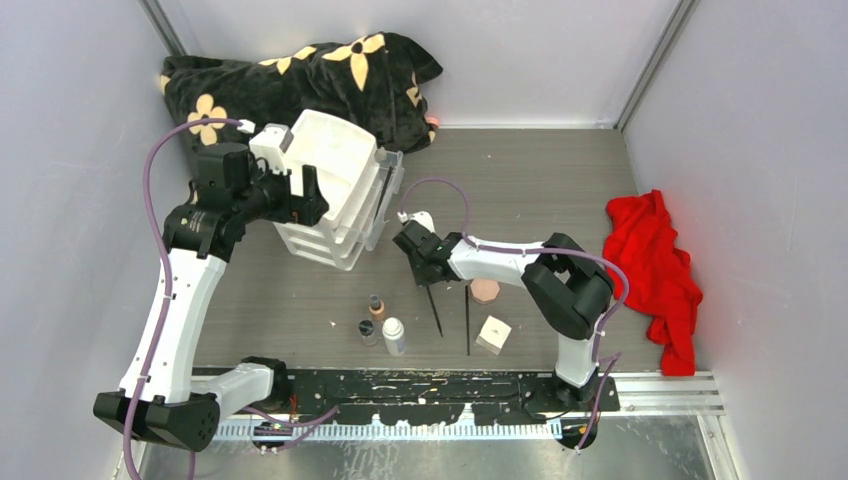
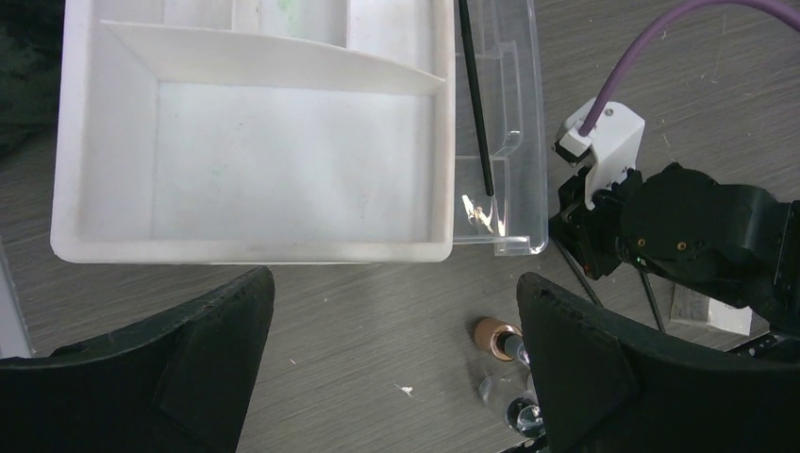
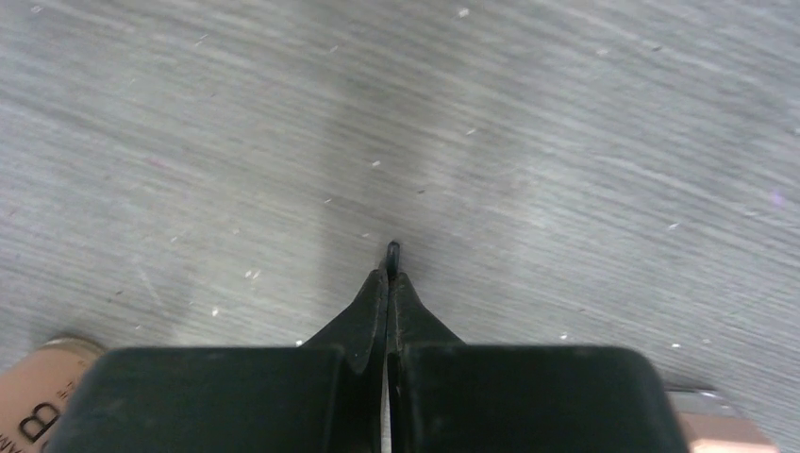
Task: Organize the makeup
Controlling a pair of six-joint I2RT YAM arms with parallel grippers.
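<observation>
My left gripper [image 1: 305, 200] stands open over the white tiered organizer [image 1: 330, 150]; its wrist view shows empty compartments and a clear side drawer [image 2: 509, 94] holding a dark pencil [image 2: 476, 104]. My right gripper is low over the table, shut, a small dark tip just beyond its fingertips; whether it grips that is unclear. Two dark pencils [image 1: 433, 310] [image 1: 467, 320] lie on the table below it. An amber bottle [image 1: 377, 310], a clear dark-capped bottle [image 1: 367, 333], a white bottle [image 1: 395, 340], a pink compact [image 1: 485, 292] and a cream block [image 1: 492, 335] stand nearby.
A dark flowered blanket [image 1: 300, 75] lies along the back. A red cloth [image 1: 655, 280] is at the right by the wall. The table's back right and middle are otherwise clear.
</observation>
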